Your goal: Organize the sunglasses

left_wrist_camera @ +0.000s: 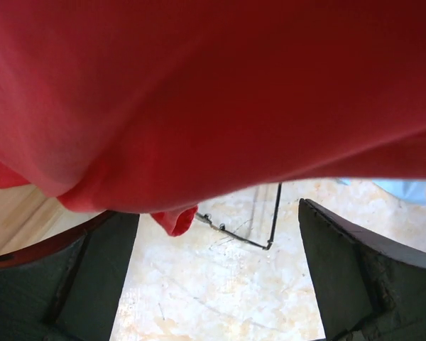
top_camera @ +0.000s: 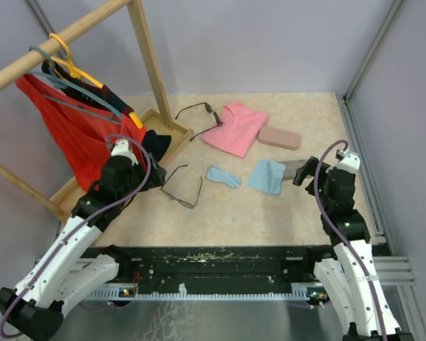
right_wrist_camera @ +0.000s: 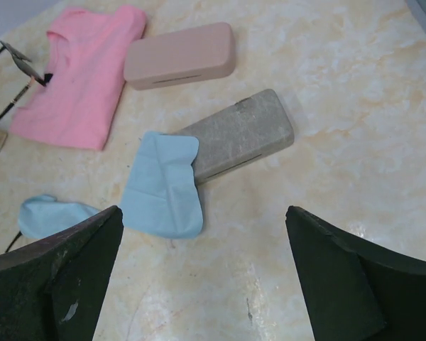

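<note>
Dark sunglasses point(top_camera: 179, 201) with their arms spread lie on the table close to my left gripper point(top_camera: 155, 176). In the left wrist view the frame of these glasses point(left_wrist_camera: 234, 236) shows between open fingers, partly hidden by red cloth. A second pair of sunglasses point(top_camera: 211, 114) lies unfolded at the back, against the pink shirt. On the right, a grey case point(top_camera: 293, 169) sits partly under a light blue cloth point(top_camera: 267, 176); a pinkish-brown case point(top_camera: 279, 138) lies behind it. My right gripper stands open above the table, nothing between its fingers.
A red garment point(top_camera: 71, 121) hangs from the wooden rack point(top_camera: 153, 64) on the left, beside my left arm. A pink shirt point(top_camera: 234, 129) and a small blue cloth point(top_camera: 223, 177) lie mid-table. The table's front point(top_camera: 234, 224) is clear.
</note>
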